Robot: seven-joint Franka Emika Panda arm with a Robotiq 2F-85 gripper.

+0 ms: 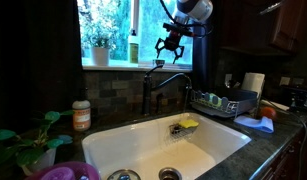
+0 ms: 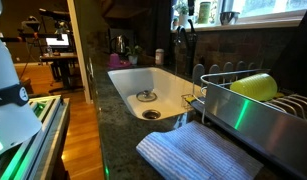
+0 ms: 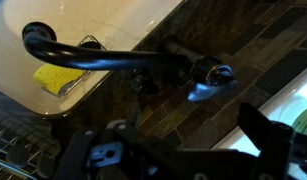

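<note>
High over the back of the sink, in front of the window, my gripper points downward and stands open. Nothing shows between its spread fingers in the wrist view. Below it, the black faucet rises behind the white sink. The wrist view looks down on the faucet, its spout reaching over the basin and its base just ahead of the fingertips; the two appear apart. A yellow sponge sits by a wire holder at the sink's edge.
A dish rack with a yellow-green cup and a folded blue-white towel occupy one side of the counter. A soap bottle and plant stand at the other. On the sill are a potted plant and green bottle.
</note>
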